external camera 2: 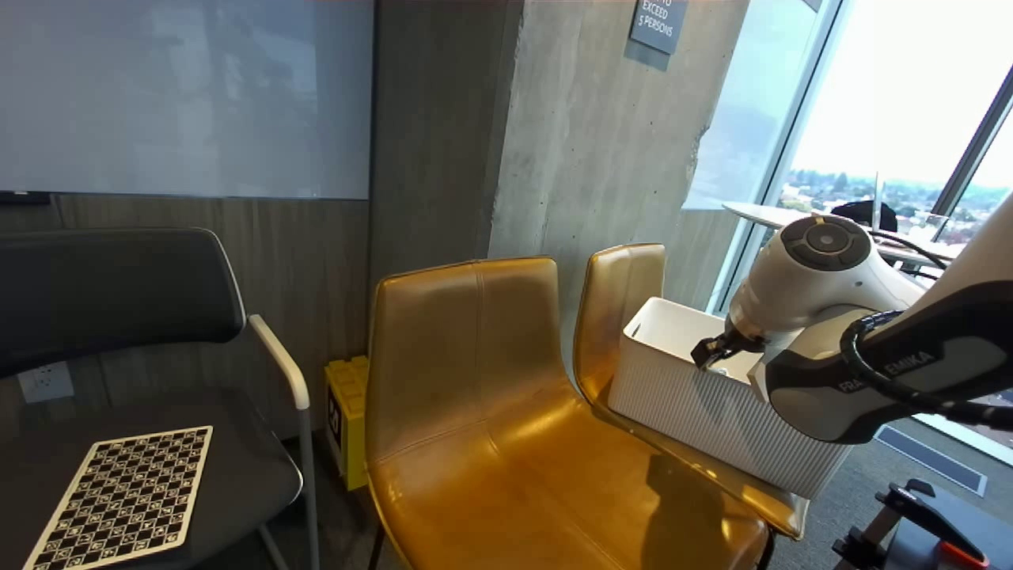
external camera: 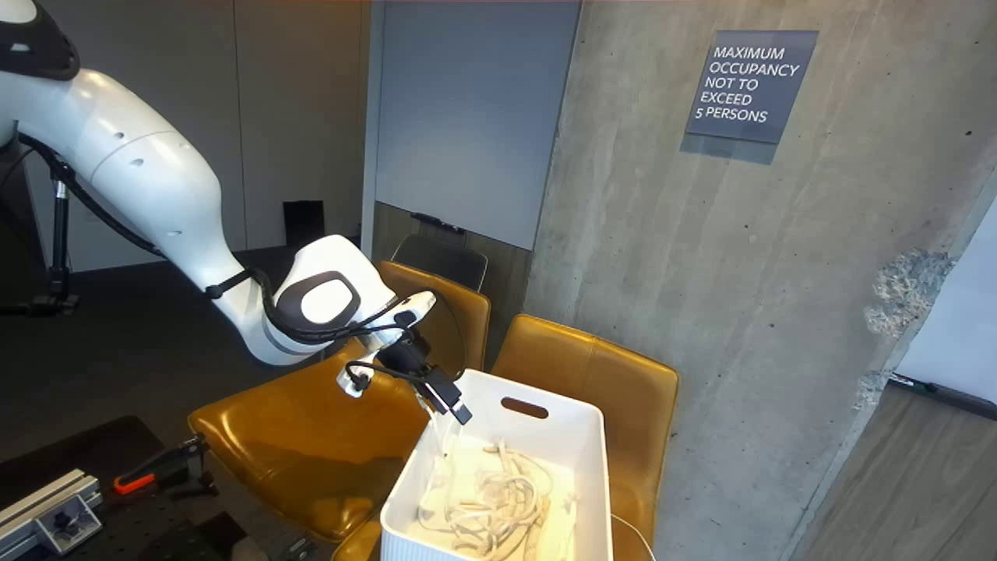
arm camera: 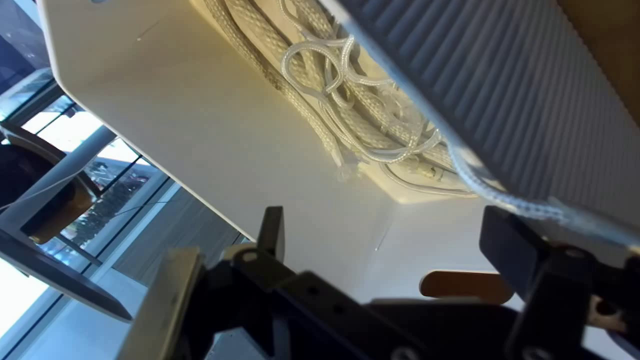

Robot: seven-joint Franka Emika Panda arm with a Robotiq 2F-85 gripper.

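Note:
The white ribbed bin [external camera: 584, 439] holds a tangle of cream and white ropes [external camera: 500, 509]. At the bin's upper left rim, my gripper [external camera: 446, 403] points downward. The wrist view shows my gripper open, its two black fingers wide apart, with the bin's inside wall and oval handle hole between and beyond them. One thin white cord [arm camera: 504, 198] runs over the bin's ribbed side rim and ends, blurred, close to the right finger; whether it touches is hard to tell. In the second exterior view, my gripper [external camera 2: 712, 351] is at the bin's near rim.
The bin stands on a tan leather chair [external camera 2: 631, 427], with another tan chair [external camera 2: 494, 446] beside it. A concrete wall [external camera: 720, 280] rises behind. A dark table edge with a clamp [external camera: 159, 467] sits at lower left. Free air lies above the bin.

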